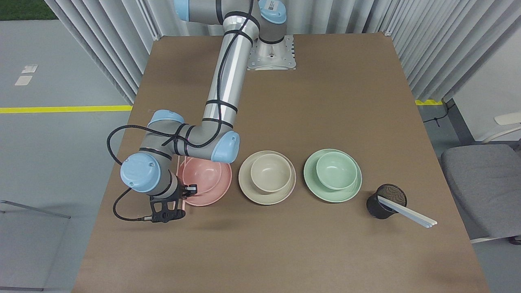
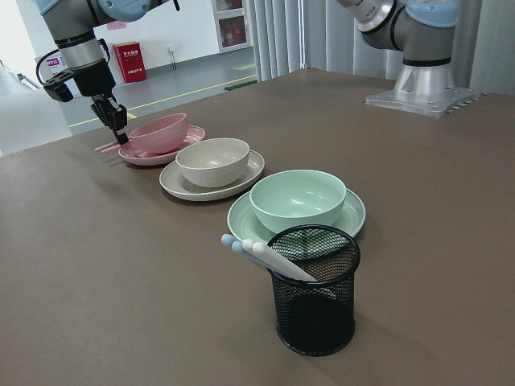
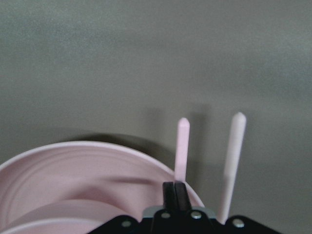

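Note:
My gripper is low at the pink plate's rim, shut on a pink chopstick. A second, paler chopstick lies just to its right in the wrist view. The pink bowl sits on that plate, partly hidden by my arm in the front view. In the left view the gripper is beside the pink bowl's far side, with the chopsticks by its fingertips.
A cream bowl on its plate and a green bowl on its plate stand to the right. A black mesh cup holds several light chopsticks. The table's front area is clear.

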